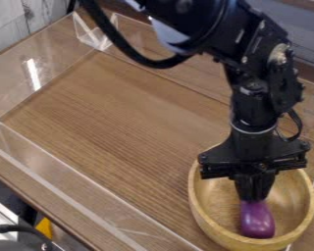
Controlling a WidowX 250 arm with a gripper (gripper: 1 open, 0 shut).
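Note:
A wooden bowl [206, 211] stands at the lower right of the camera view. In it lies a purple eggplant [257, 220], its upper part hidden behind my gripper. My black gripper [258, 181] is just over the bowl, above the eggplant's upper end. It is shut, and I see nothing clearly held between its fingers; the tips are hard to make out against the dark body.
The wooden table [94, 118] is clear across its middle and left. Clear plastic edges run along its left side, and a grey ledge is at the back right. A black object [42, 228] is at the lower left edge.

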